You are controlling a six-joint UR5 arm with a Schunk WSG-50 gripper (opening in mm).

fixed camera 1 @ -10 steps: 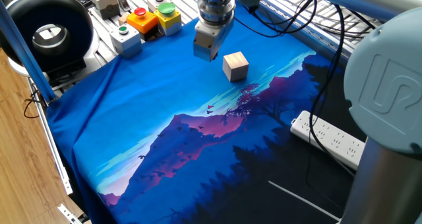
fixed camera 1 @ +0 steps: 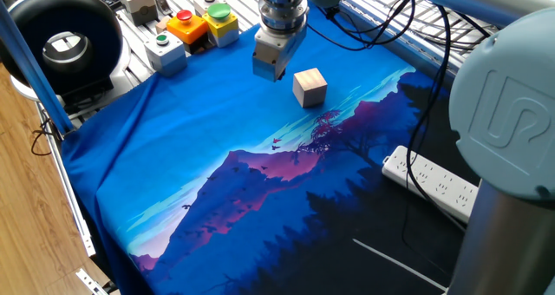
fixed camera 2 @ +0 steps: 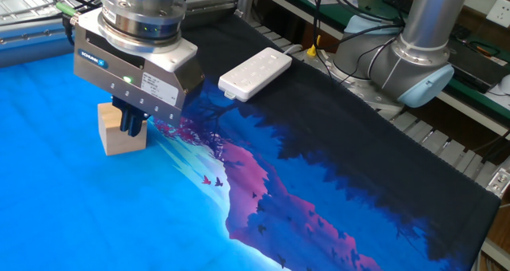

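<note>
A pale wooden block rests on the blue patterned cloth, also visible as the wooden block in exterior view 2. My gripper hangs in front of the block in that view, its dark fingers bunched together with nothing seen between them. From exterior view 1, the gripper body appears up and left of the block, apart from it in the picture; the fingers are mostly hidden there. The exact gap between fingers and block is hard to tell.
A white power strip lies on the cloth's dark side, with black cables hanging over it. Push-button boxes and a black ring-shaped object stand beyond the cloth. Most of the cloth is clear.
The arm and gripper have shifted very slightly in exterior view 1, the gripper a touch to the left. The block has not moved.
</note>
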